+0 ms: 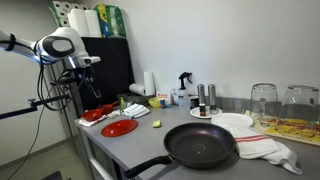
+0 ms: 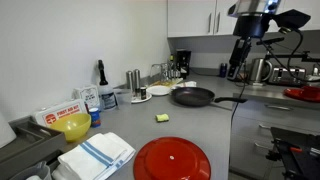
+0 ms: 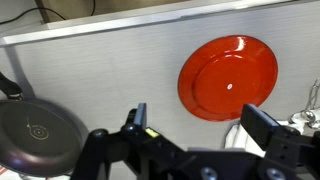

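My gripper is held high over the counter, its two fingers spread wide and nothing between them in the wrist view. In exterior view 2 the gripper (image 2: 237, 66) hangs well above the surface. A round red plate (image 3: 228, 78) lies flat below, to the upper right in the wrist view. The black frying pan (image 3: 40, 138) is at the left there, its handle reaching up the frame. Between them is a small yellow-green sponge (image 2: 162, 118), partly hidden by a finger in the wrist view.
White cloths, a yellow bowl (image 2: 72, 125) and two pepper mills line the back of the counter. Two upturned glass jars (image 1: 264, 98), a white plate (image 1: 232, 120) and a striped towel (image 1: 268, 148) stand or lie beyond the pan. Counter (image 2: 205, 128) separates pan and red plate.
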